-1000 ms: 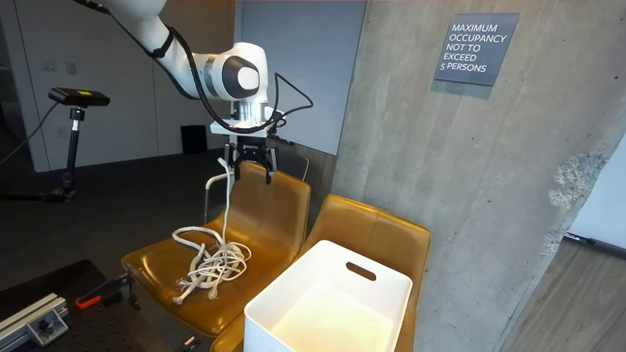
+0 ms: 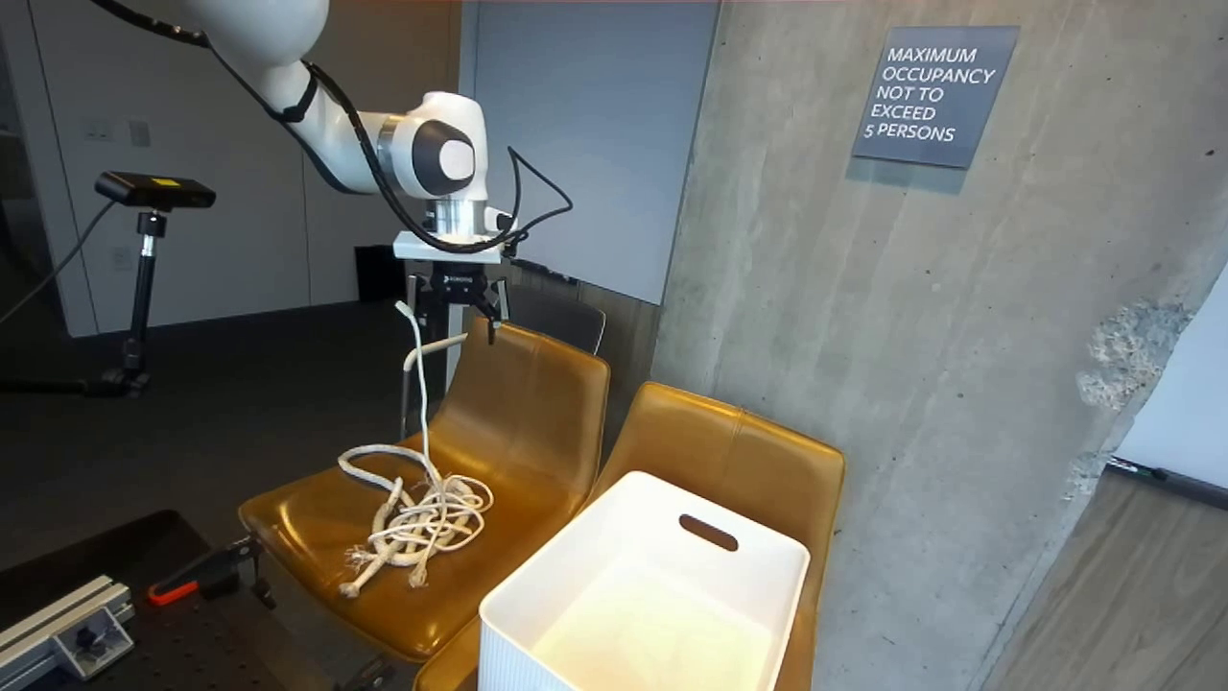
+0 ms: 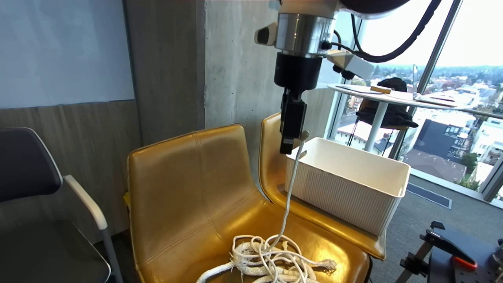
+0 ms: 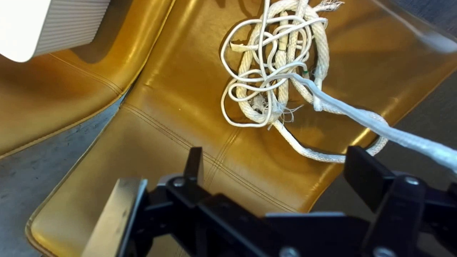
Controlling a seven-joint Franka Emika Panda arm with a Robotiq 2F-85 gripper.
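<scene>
A tangle of white rope (image 2: 432,518) lies on the seat of a tan chair. One strand (image 4: 372,122) rises from the heap; in the wrist view it passes outside the right-hand finger and leaves at the right edge. Exterior view 1 shows that strand's upper end (image 2: 405,311) beside the outer side of my gripper (image 2: 460,332). What keeps the strand up is hidden. My gripper hangs open above the chair, pointing down, and tan seat shows between its spread fingers in the wrist view, with the lower loops of the rope heap just beyond them.
Right of the rope's chair, in exterior view 1, an empty white bin (image 2: 645,599) stands on a second tan chair (image 2: 748,449). A dark office chair (image 3: 30,165) is near in exterior view 2. A concrete wall (image 2: 921,345) rises behind the chairs.
In exterior view 1 my gripper has shifted left and slightly up, still open. The strand's upper end has moved left along with it, while the rope heap and bin stay put.
</scene>
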